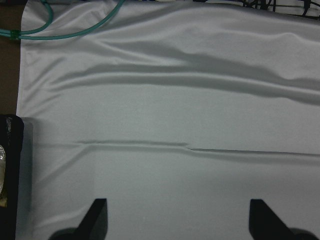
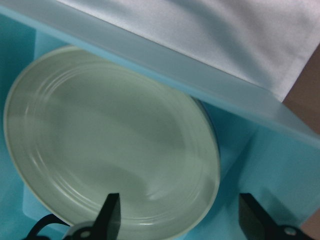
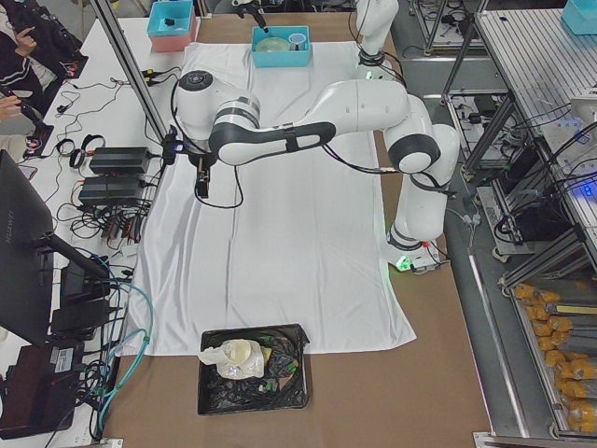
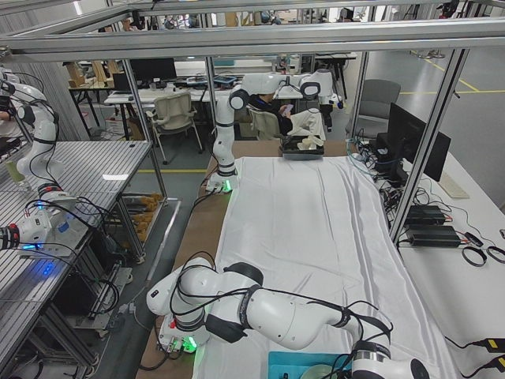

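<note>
A pale green plate [image 2: 110, 140] lies in a blue bin [image 3: 280, 60] at the far end of the white cloth [image 3: 289, 261]; a cup [image 3: 298, 39] stands beside it there. My right gripper hangs open over the plate and the bin's interior, nothing between its fingers. My left gripper is open above the cloth, with only wrinkled fabric under it. At the cloth's near end sits a black lined tray [image 3: 210, 397] holding a white crumpled bag [image 3: 233, 364] and small items.
The middle of the cloth is clear. A monitor [image 3: 23, 243], cables and black boxes crowd the side table along the left in the left camera view. Metal frame posts [image 4: 430, 142] stand beside the work surface.
</note>
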